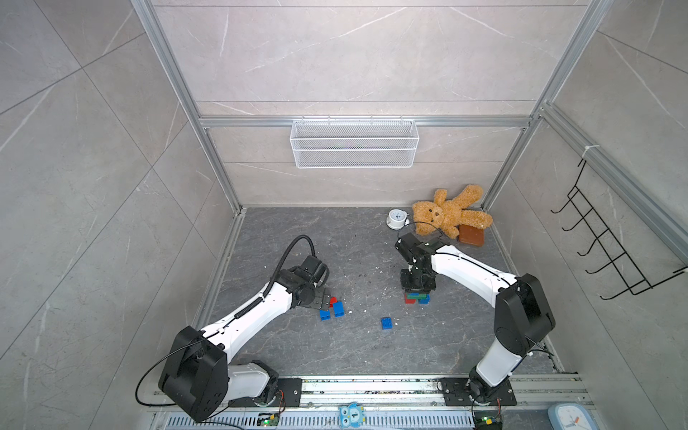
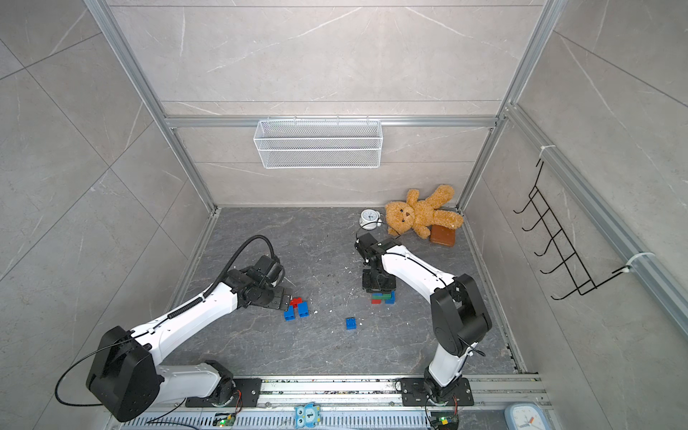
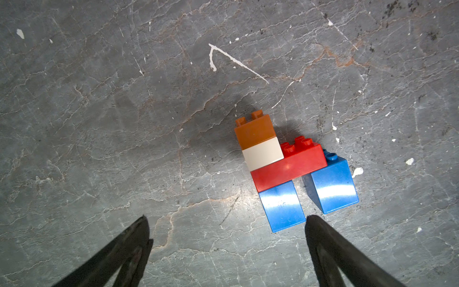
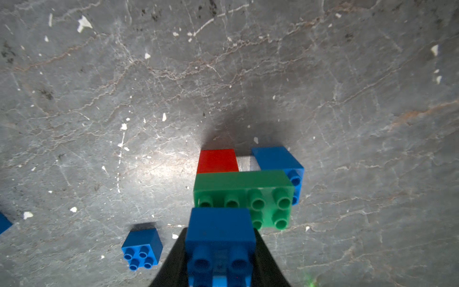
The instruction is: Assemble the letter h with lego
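Note:
My right gripper is shut on a blue brick [image 4: 220,227], held over a green brick [image 4: 243,184], which sits with a red brick [image 4: 216,160] and a blue one [image 4: 279,160]. A single blue brick [image 4: 142,246] lies nearby. My left gripper stands open above a cluster on the table: an orange brick [image 3: 255,131], a white brick [image 3: 263,153], a red brick [image 3: 289,169] and two blue bricks [image 3: 282,208] below it.
A teddy bear [image 1: 448,215], a brown block [image 1: 471,236] and a white clock [image 1: 397,218] are at the back right of the table [image 1: 358,251]. The back left and centre are clear. A wire basket [image 1: 354,143] hangs on the back wall.

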